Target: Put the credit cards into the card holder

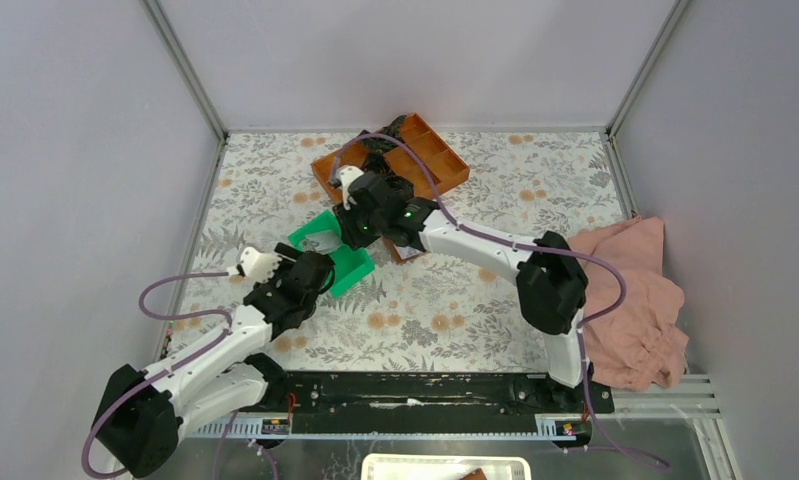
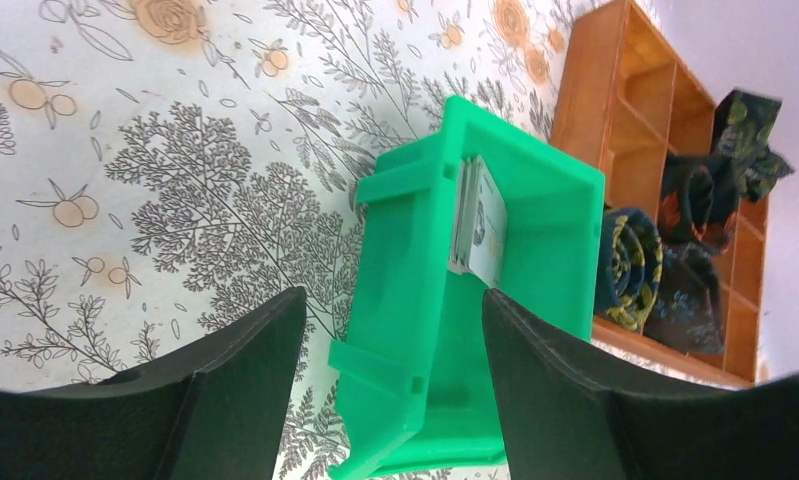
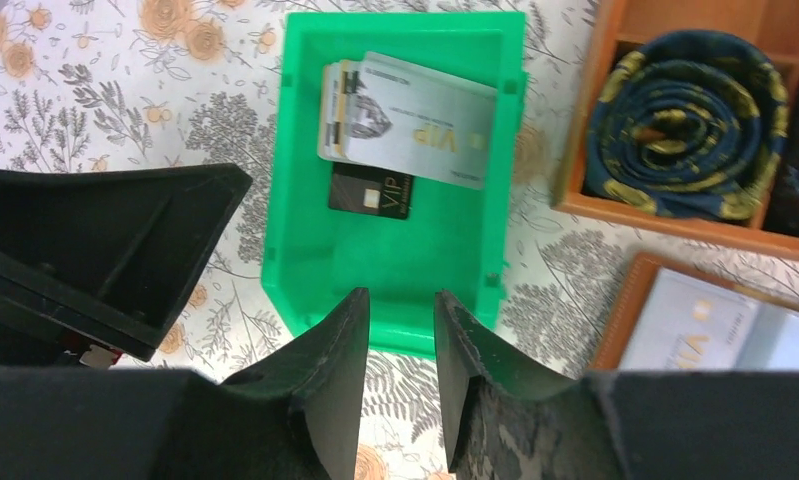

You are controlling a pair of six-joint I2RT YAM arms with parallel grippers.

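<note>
The green bin holds several silver-white cards, fanned at its far end, and a black VIP card beside them on the floor. Over the bin's near end hangs my right gripper, its fingertips a small gap apart with nothing between. From the left side of the bin, my left gripper faces its near wall, fingers wide apart and empty. The open brown card holder lies to the right with a VIP card showing in a clear pocket; part of it is out of view.
Behind the bin stands an orange-brown compartment box holding dark rolled cloths. A pink cloth lies at the far right. In the right wrist view, the left gripper's black finger is close beside the bin. The front table has a white tray on it.
</note>
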